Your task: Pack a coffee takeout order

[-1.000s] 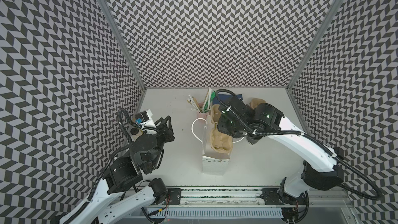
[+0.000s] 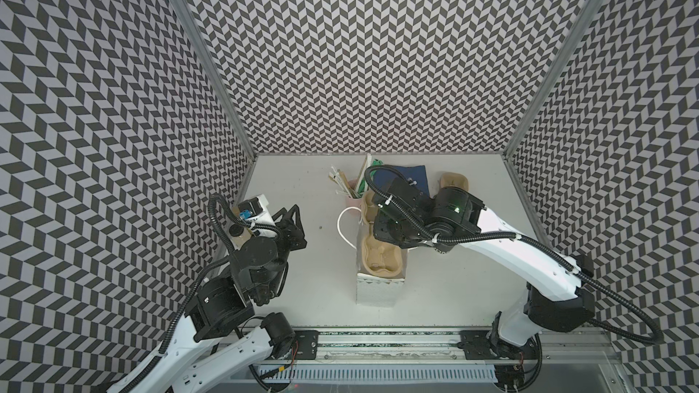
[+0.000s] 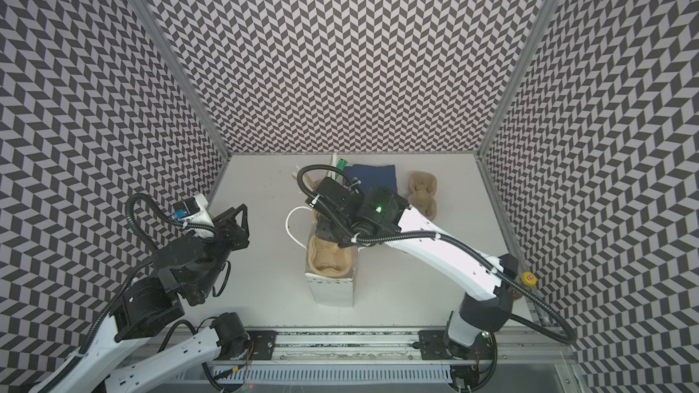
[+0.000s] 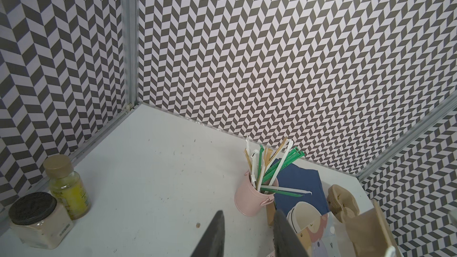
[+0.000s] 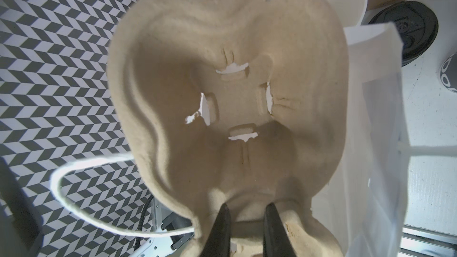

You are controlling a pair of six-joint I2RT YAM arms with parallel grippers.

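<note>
A brown pulp cup carrier (image 5: 238, 90) is in my right gripper, which is shut on the narrow bridge between its two cup wells. The carrier (image 2: 383, 256) lies lengthwise over the mouth of a white paper bag (image 2: 380, 289) with white loop handles; how deep it sits is hard to tell. Both wells look empty. My left gripper hovers over the left of the table, fingers apart with nothing between them. In the left wrist view a pink pail (image 4: 251, 199) of wrapped straws stands behind the bag.
A second carrier (image 3: 422, 193) and a dark blue cloth-like sheet (image 3: 375, 176) lie at the back. White cups (image 4: 304, 216) and a black-lidded cup (image 5: 404, 26) are near the bag. Two jars (image 4: 69, 188) stand far left. Table left of the bag is clear.
My right gripper has shifted left and toward the front, carrying the carrier closer in line with the bag's opening. The left arm and the bag look almost still.
</note>
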